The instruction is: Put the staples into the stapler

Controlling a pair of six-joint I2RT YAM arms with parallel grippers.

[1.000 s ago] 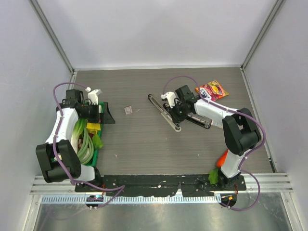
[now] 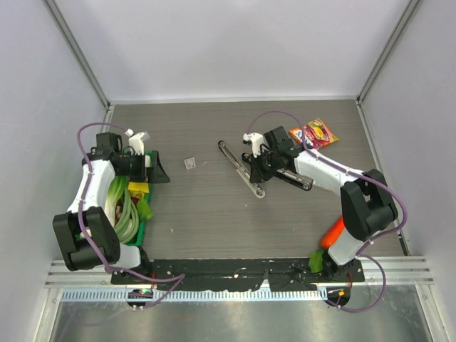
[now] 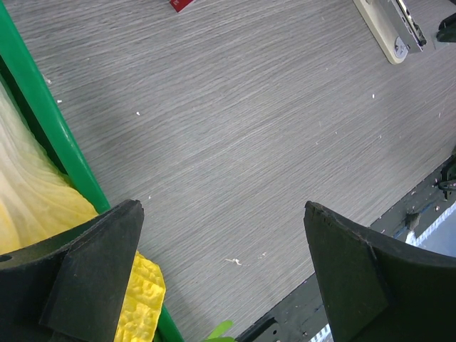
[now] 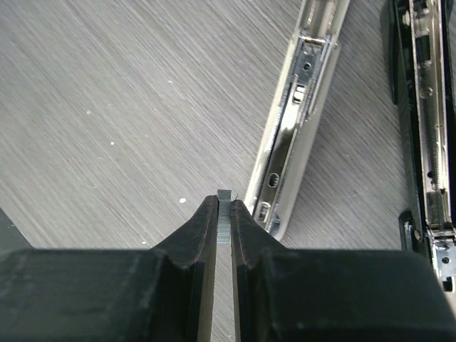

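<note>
A light-coloured stapler point(image 4: 292, 128) lies opened out on the table, its metal staple channel showing in the right wrist view. My right gripper is shut on a small grey strip of staples point(image 4: 224, 214), whose end pokes out between the fingertips. That strip appears just left of the stapler's near end; the height between them is hard to judge. In the top view the right gripper point(image 2: 258, 175) partly covers the stapler point(image 2: 229, 153). Far to the left, my left gripper point(image 2: 158, 169) stands open with nothing between its fingers.
A second, black stapler point(image 4: 427, 128) lies opened right of the light one. A green basket point(image 3: 53, 121) of vegetables stands under the left arm. A snack bag point(image 2: 314, 133) lies at the back right, a small square packet point(image 2: 189, 162) left of centre. Table middle-left is otherwise clear.
The right gripper has shifted slightly, staying over the light stapler's near part, and its arm's elbow has swung a little to the right. The left arm has held still.
</note>
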